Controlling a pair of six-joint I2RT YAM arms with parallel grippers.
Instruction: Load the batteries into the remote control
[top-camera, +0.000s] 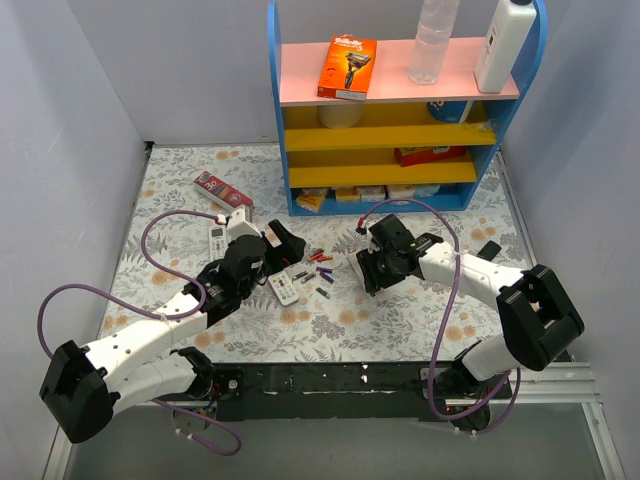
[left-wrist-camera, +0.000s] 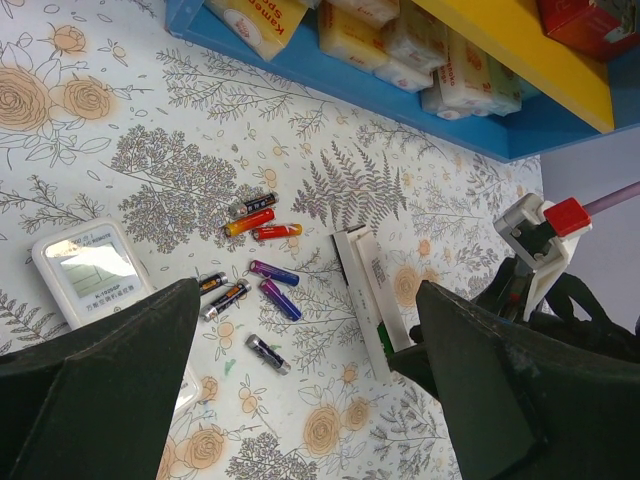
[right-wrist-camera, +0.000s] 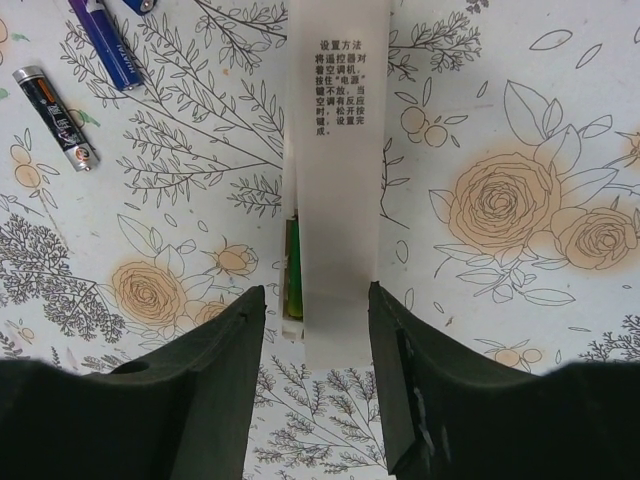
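A narrow white remote (left-wrist-camera: 368, 290) lies on the floral cloth, its cover (right-wrist-camera: 340, 190) printed with Chinese text and sitting off to one side, so that a green strip (right-wrist-camera: 293, 270) shows along the left edge. Around the lower end of this remote my right gripper stands part open. Its right finger (right-wrist-camera: 400, 370) is close against the cover; the left one is apart. Loose batteries, among them purple (left-wrist-camera: 280, 299), orange (left-wrist-camera: 249, 222) and black (left-wrist-camera: 268, 354) ones, lie left of the remote. My left gripper is open and empty above the cloth.
A second white remote with a screen (left-wrist-camera: 95, 275) rests below the left gripper. Behind stands a blue-and-yellow shelf (top-camera: 380, 170) with packets in it. A red box (top-camera: 222, 190) lies at the back left, a black object (top-camera: 489, 250) at the right. The front cloth is clear.
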